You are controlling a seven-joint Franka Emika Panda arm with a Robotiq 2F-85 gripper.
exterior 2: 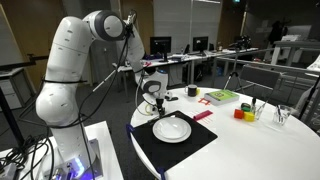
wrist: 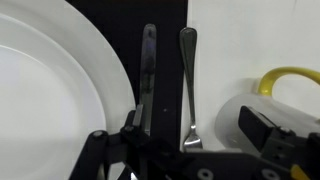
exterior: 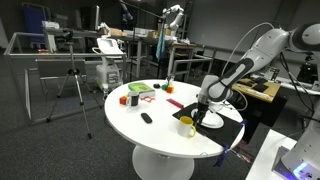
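A white plate [wrist: 40,95] rests on a black placemat [wrist: 170,12], filling the left of the wrist view. Beside the plate lies a knife [wrist: 148,75], and right of that a fork [wrist: 188,60] near the mat's edge. A pale mug with a yellow handle [wrist: 290,75] is farther right, partly covered by a finger. My open gripper spans the area of the fork's tines, its fingers apart and no object held. In exterior view 1 the gripper [exterior: 199,119] hangs low between the yellow mug [exterior: 186,127] and the plate [exterior: 213,121].
A green book [exterior 2: 221,97], a black mug [exterior 2: 193,91], a red object [exterior 2: 204,101] and small containers occupy the round white table's other side. A dark object [exterior: 146,118] lies alone toward the left. Clear tabletop surrounds it.
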